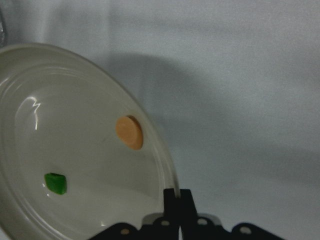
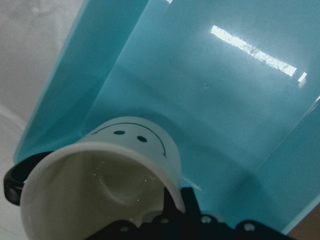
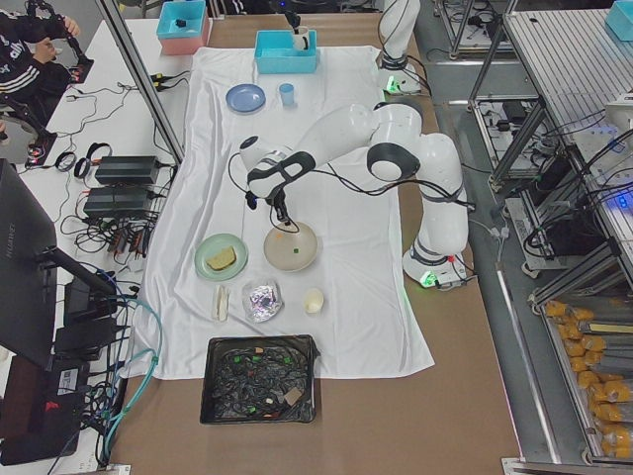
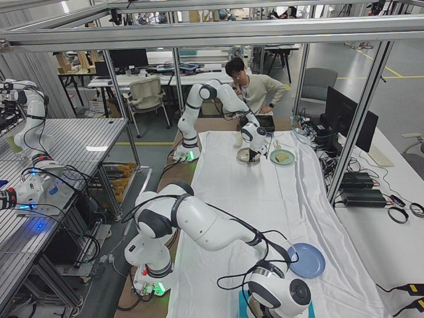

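My left gripper is shut on the rim of a beige plate point(image 3: 297, 257), seen in the left wrist view with an orange piece point(image 1: 129, 132) and a green piece point(image 1: 55, 183) on it. My right gripper is shut on the rim of a white cup point(image 2: 135, 135) with a smiley face and black handle, held at a teal bin point(image 2: 215, 100); whether it rests on the bottom is unclear.
A green plate point(image 3: 213, 265) with a yellow sponge, a foil bowl point(image 3: 262, 302) and a black tray point(image 3: 259, 414) stand near the left arm. A blue plate point(image 3: 245, 98) and blue cup point(image 3: 287, 95) stand before the teal bin.
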